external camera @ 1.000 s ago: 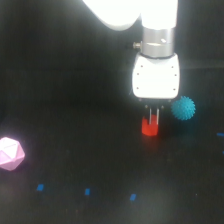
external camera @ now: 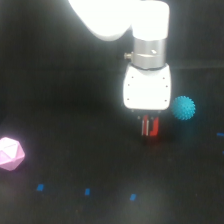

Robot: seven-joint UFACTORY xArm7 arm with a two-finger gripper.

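A small red object (external camera: 154,127) rests on the dark surface right of centre. My gripper (external camera: 149,128), below the white hand, is directly over it. Its thin fingers overlap the red object, with red showing between and beside them. The view is too small to tell whether they press on it. A pink many-sided solid (external camera: 10,153) lies at the far left. Just right of the hand is a blue spiky ball (external camera: 183,108), apart from the gripper.
Small blue marks dot the surface in front, among them a left mark (external camera: 40,187), a middle mark (external camera: 87,191) and a right mark (external camera: 132,197). The dark surface between the pink solid and the red object is clear.
The arm has come lower and slightly to the left, so its fingers now overlap the red object farther down. The pink solid and the blue ball have not moved.
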